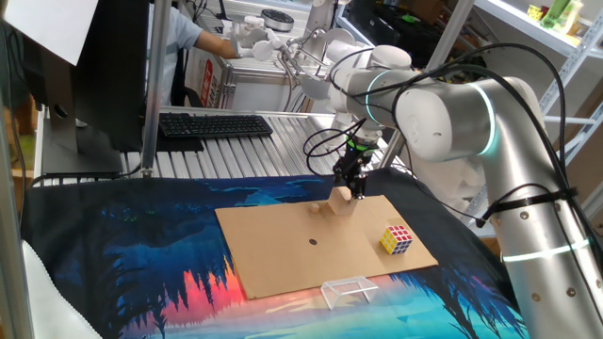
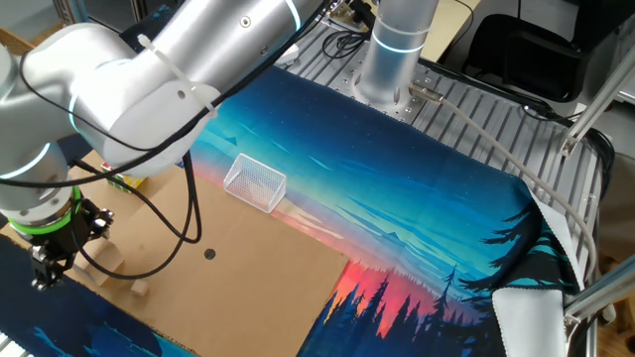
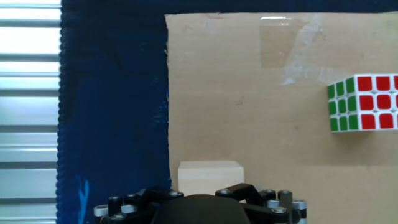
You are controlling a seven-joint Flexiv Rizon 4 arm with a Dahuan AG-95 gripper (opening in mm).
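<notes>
A pale wooden block (image 1: 341,203) stands near the far edge of a cardboard sheet (image 1: 268,250). Just above it is my gripper (image 1: 351,185), pointing down. Exterior view 2 shows its black fingers (image 2: 100,220) spread wide, the block (image 2: 105,260) close beside and below them. In the wrist view the block (image 3: 211,177) appears at the bottom, partly covered by the gripper's body, whose fingertips are hidden. A smaller wooden piece (image 2: 140,288) lies close to the block. A Rubik's cube (image 1: 396,240) rests on the cardboard's right part.
At the cardboard's near edge stands a small white mesh stand (image 1: 349,290). A dark round spot (image 1: 313,242) marks the sheet's middle, which is otherwise clear. Farther back lie a keyboard (image 1: 215,125) and a monitor (image 1: 99,94). Loose black cables (image 2: 193,203) hang by the arm.
</notes>
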